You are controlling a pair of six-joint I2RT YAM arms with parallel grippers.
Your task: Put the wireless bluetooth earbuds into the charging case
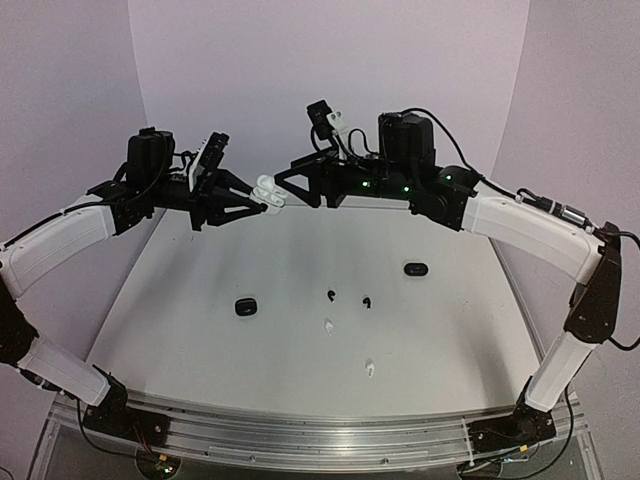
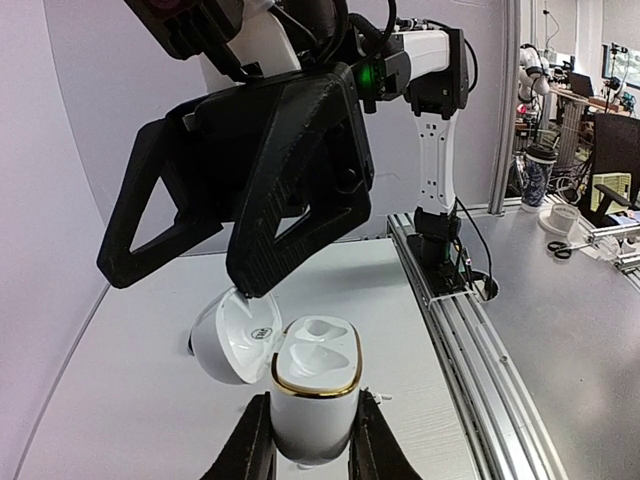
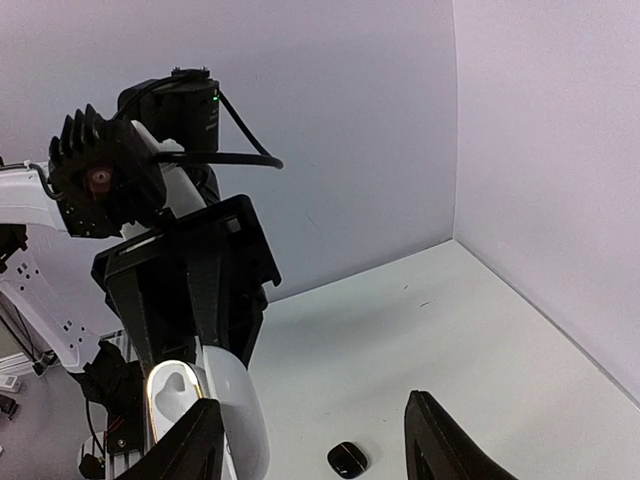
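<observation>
The white charging case (image 2: 314, 420) is held in the air by my left gripper (image 1: 261, 200), shut around its body. Its lid (image 2: 228, 340) stands open, and two empty earbud hollows face up in the left wrist view. My right gripper (image 1: 294, 191) is open beside the case, with a wide gap between its fingers in the right wrist view. One right finger (image 2: 262, 250) comes right up to the lid's edge; whether it touches, I cannot tell. Two white earbuds, one (image 1: 328, 325) farther back and one (image 1: 370, 368) nearer the front, lie apart on the table.
Two small black earbuds (image 1: 331, 295) lie near the table's middle. A black case (image 1: 245, 307) sits to the left, another black case (image 1: 416, 269) to the right. Elsewhere the white table (image 1: 200, 360) is bare.
</observation>
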